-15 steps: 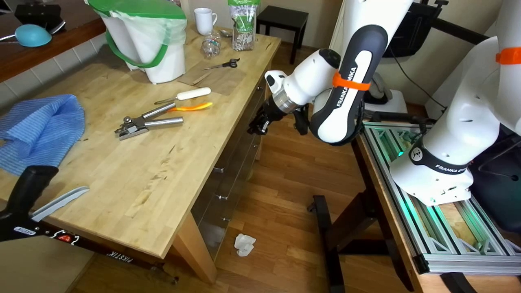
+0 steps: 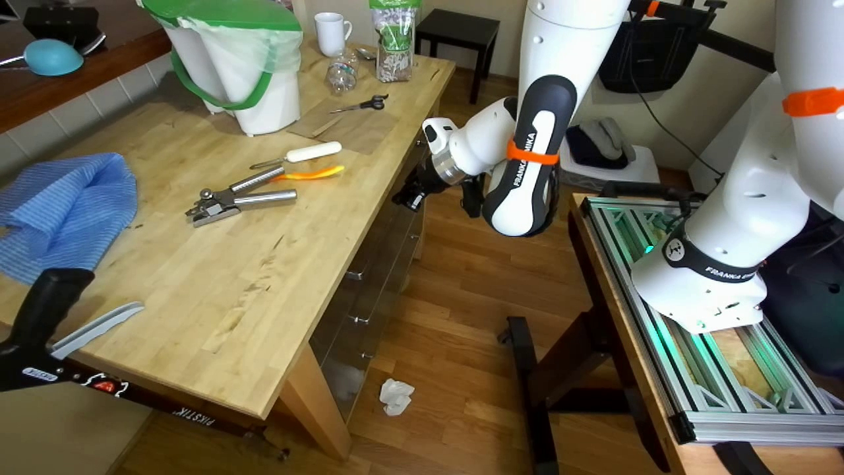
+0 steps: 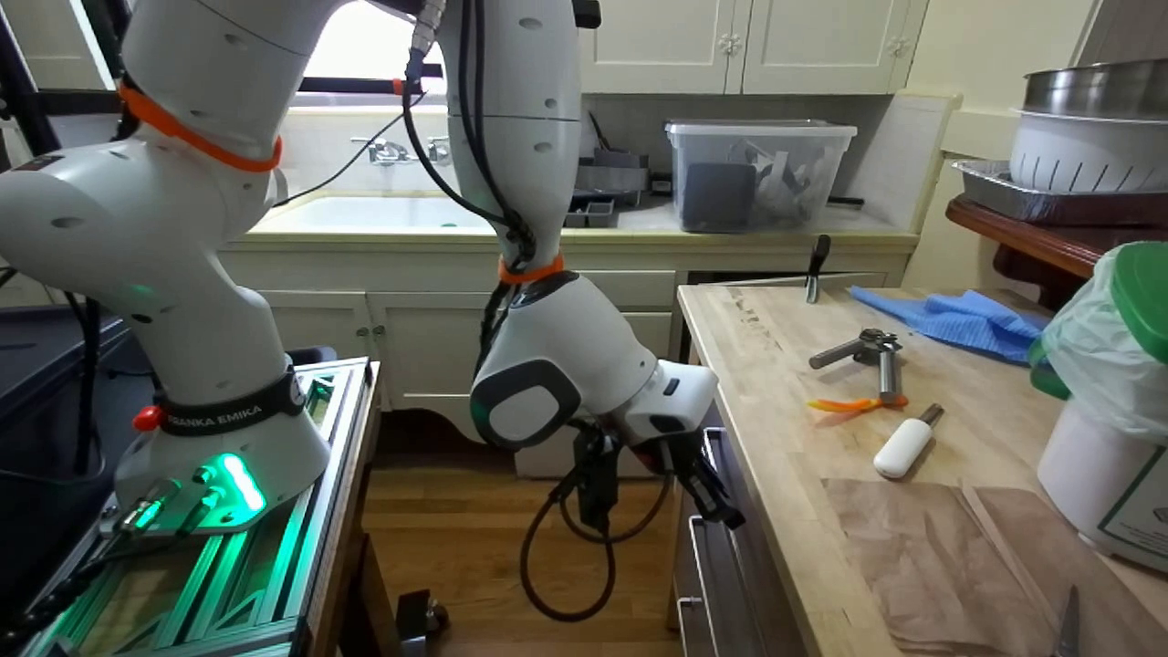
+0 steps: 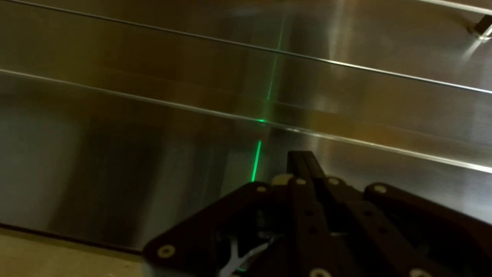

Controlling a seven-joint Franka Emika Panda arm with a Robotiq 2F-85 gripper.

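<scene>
My gripper (image 2: 407, 199) is beside the wooden-topped counter, below the level of its top, facing the metal drawer fronts (image 2: 372, 277). In the wrist view the dark fingers (image 4: 304, 166) stand together, shut, and nothing shows between them. Behind them are the shiny steel drawer fronts (image 4: 115, 152), crossed by slanting seams and a thin green reflection. Part of a handle post (image 4: 483, 27) shows at the upper right. From the second exterior view, the gripper (image 3: 723, 509) hangs close to the drawers (image 3: 717, 537); whether it touches them cannot be made out.
On the worktop (image 2: 261, 277) lie a metal press tool (image 2: 237, 198), a white-handled tool (image 2: 312, 152), scissors (image 2: 368, 103) and a blue cloth (image 2: 71, 206). A green-lidded bucket (image 2: 261, 87) stands farther back. A reacher-grabber (image 2: 47, 340) is at the near corner. Crumpled paper (image 2: 395, 396) lies on the floor.
The arm has swung left in the first exterior view, and its gripper has shifted slightly left and up, nearer the counter. The things on the worktop have not moved.
</scene>
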